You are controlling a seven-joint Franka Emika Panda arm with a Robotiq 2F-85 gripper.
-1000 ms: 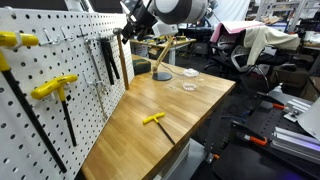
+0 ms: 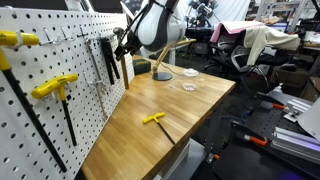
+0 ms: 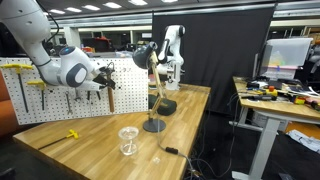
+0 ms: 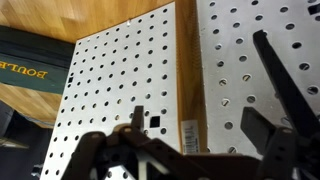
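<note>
My gripper is open beside the white pegboard, with no object held between its fingers. In the wrist view a brown wooden strip with a barcode label runs between the fingertips, in front of the board. A black rod-like tool hangs close to the right finger. Exterior view 1 shows the gripper high near the board, by the hanging black tools. A yellow-handled hex key lies on the wooden table, apart from the gripper.
More yellow-handled tools hang on the near part of the board. A desk lamp and a clear container stand on the table. Bare tabletop surrounds the yellow hex key. A green box shows in the wrist view.
The arm's white links have shifted and come lower in exterior view 1, while the gripper stays near the board. The yellow hex key on the table has not moved.
</note>
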